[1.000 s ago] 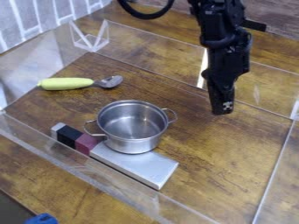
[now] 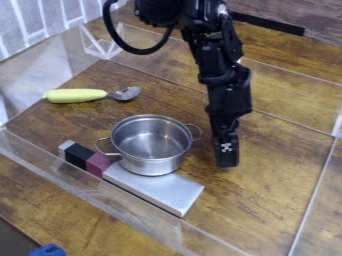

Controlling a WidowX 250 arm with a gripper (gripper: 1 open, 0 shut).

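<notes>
My black gripper [image 2: 226, 150] hangs low over the wooden table [image 2: 274, 190], just right of a steel pot [image 2: 150, 142] with two side handles. It is open, with nothing visible between its fingers. The pot rests on a cleaver-like object with a grey blade [image 2: 156, 187] and a dark, maroon-banded handle [image 2: 83, 157]. A metal spoon with a pale yellow-green handle [image 2: 74, 95] lies at the upper left.
A clear transparent barrier runs along the left and front edge. A blue object [image 2: 47, 249] sits at the bottom left corner. The right side of the table is free.
My gripper has moved left and down toward the pot's right side. The pot, spoon and bladed object have not visibly moved.
</notes>
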